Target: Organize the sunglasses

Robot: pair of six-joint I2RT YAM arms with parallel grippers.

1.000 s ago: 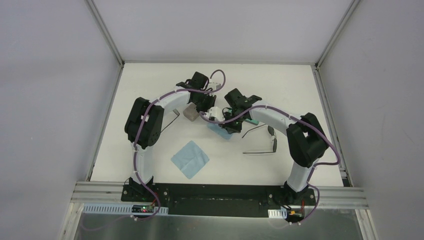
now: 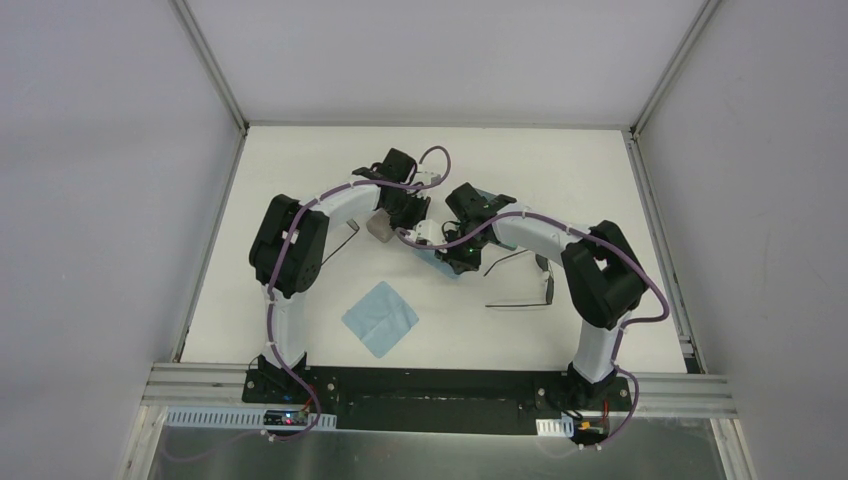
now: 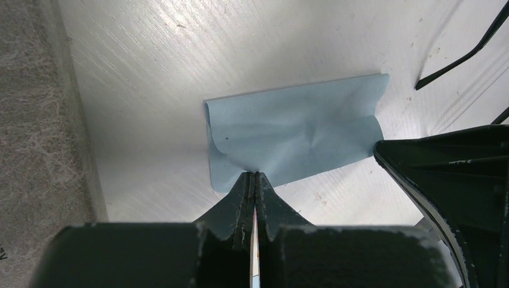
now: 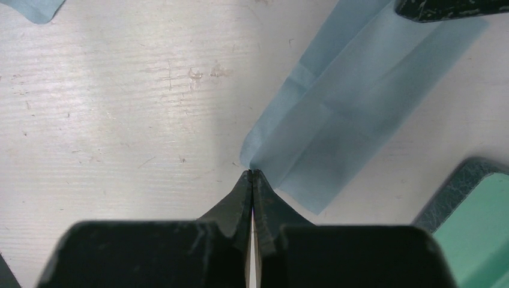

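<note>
In the centre of the table both grippers are low over a folded blue cloth. My left gripper is shut over the cloth's near edge, nothing clearly between its fingers. My right gripper is shut with its tips at a corner of the folded cloth; whether fabric is pinched is unclear. Sunglasses lie open at the right, their arms pointing left. Another pair shows partly beside the left arm. A second blue cloth lies flat at the front left.
A grey-brown block sits left of the folded cloth. A green case with dark rim lies beside it, largely under the right arm in the top view. The front middle of the table has free room.
Both arms have shifted very slightly near the centre, the right one a little toward the front. The loose sunglasses and the flat cloth have not moved.
</note>
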